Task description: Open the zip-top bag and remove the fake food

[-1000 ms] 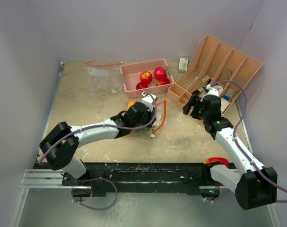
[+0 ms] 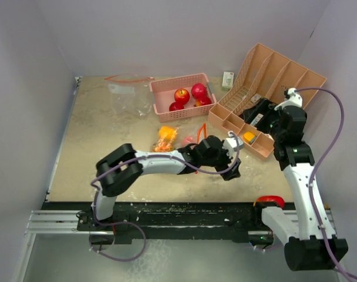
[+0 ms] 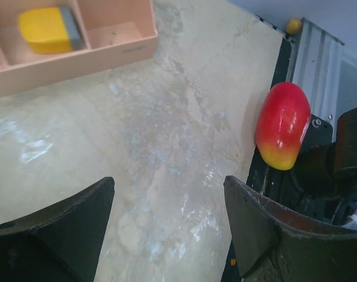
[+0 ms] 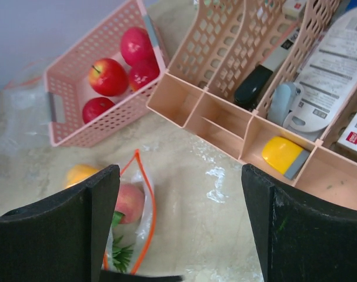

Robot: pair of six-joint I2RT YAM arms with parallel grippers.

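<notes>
A zip bag [image 4: 143,238] with an orange seal lies on the table, holding a yellow item [image 2: 167,132], a pink piece [image 4: 127,201] and green leaves [image 4: 122,252]; the left arm partly covers it in the top view. My left gripper points over bare table right of the bag, fingers apart and empty. My right gripper hovers over the organizer at right, open and empty.
A pink basket [image 2: 166,85] with red fruit stands at the back. An empty bag [image 2: 129,97] lies at back left. A tan organizer [image 2: 252,70] fills the back right. A red oval object [image 3: 283,120] sits at the front right edge.
My left gripper has moved right and toward the front, away from over the bag. My right gripper has moved right and back over the organizer.
</notes>
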